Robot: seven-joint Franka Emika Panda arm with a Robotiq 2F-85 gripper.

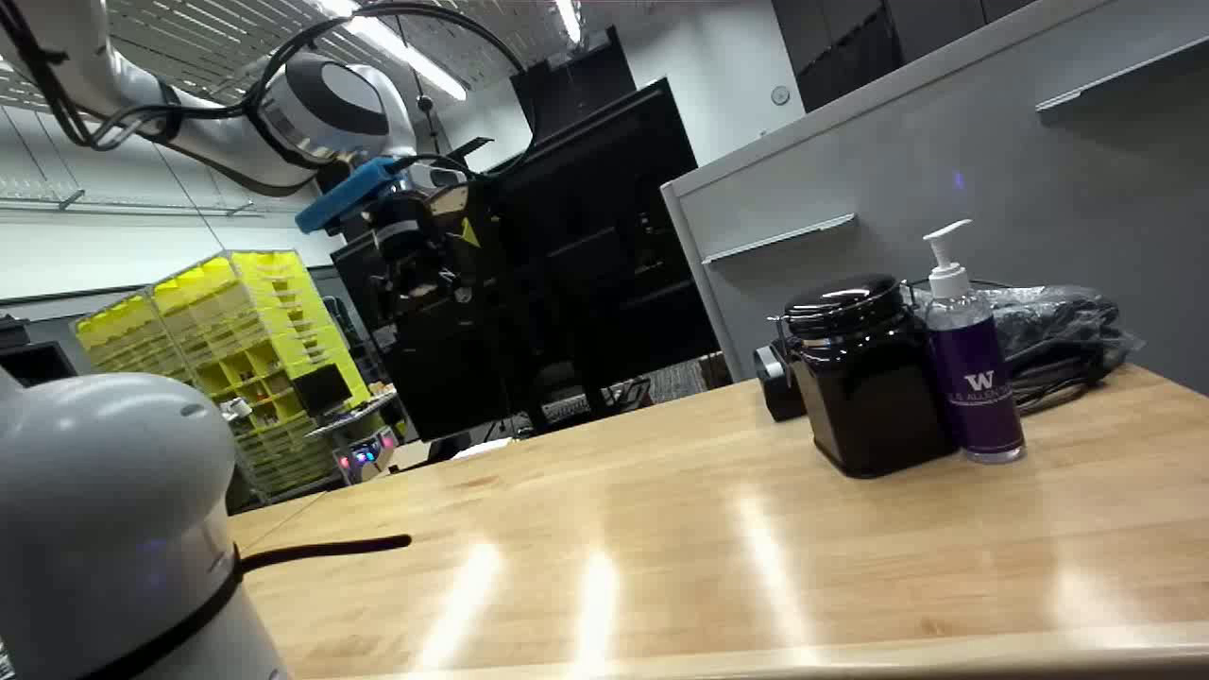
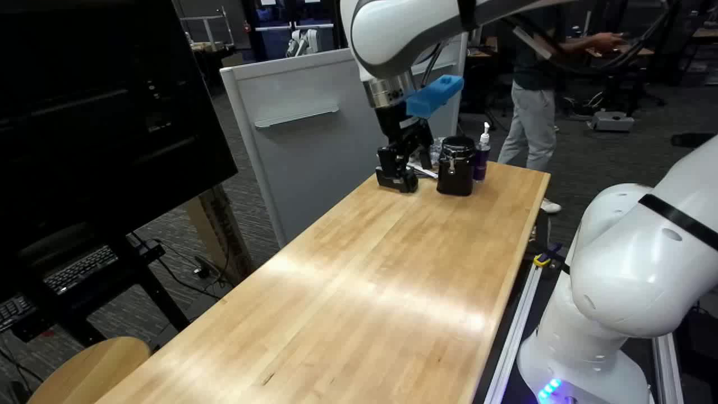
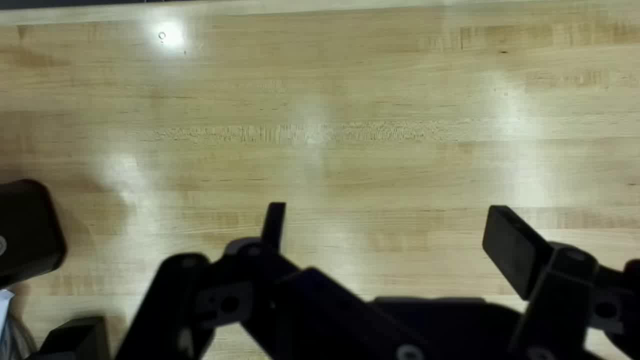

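Observation:
My gripper is open in the wrist view, its two fingers wide apart with only bare wooden table visible beyond them. In exterior view 1 the gripper hangs well above the table. A glossy black canister with a clasped lid stands upright on the table. Touching or close beside it is a clear pump bottle with a purple label and white pump. Only part of the canister shows at the wrist view's left edge.
Behind the canister sits a small black device. Cables in clear plastic lie behind the bottle. A grey partition stands past the table's far end. Most of the tabletop is clear.

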